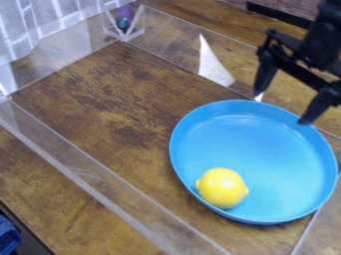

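Observation:
My black gripper is high at the right, blurred, above the back rim of a blue round tray; whether it is open or shut is unclear. A yellow ball-like object sits in the front left part of the tray.
Clear low walls border the wooden surface, which is open left of the tray. A small purple and teal object stands at the back left corner. A dark blue item is at the lower left edge.

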